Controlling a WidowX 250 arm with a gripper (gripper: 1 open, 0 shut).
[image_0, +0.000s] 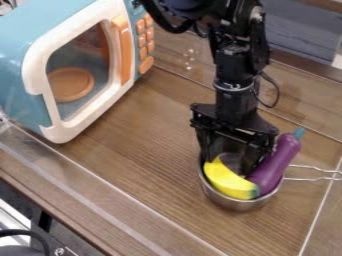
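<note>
My black gripper (230, 150) is lowered over a small steel pot (238, 202), its fingertips down inside the rim around the upper end of a yellow toy banana (229, 181); they are dark and partly hidden, so their grasp is unclear. A purple toy eggplant (274, 164) leans in the right side of the pot, beside the banana, its top sticking out above the rim. The pot's wire handle (314, 170) points right.
A blue-and-white toy microwave (54, 110) with an orange plate inside stands at the upper left. The wooden counter (147, 170) is clear between it and the pot.
</note>
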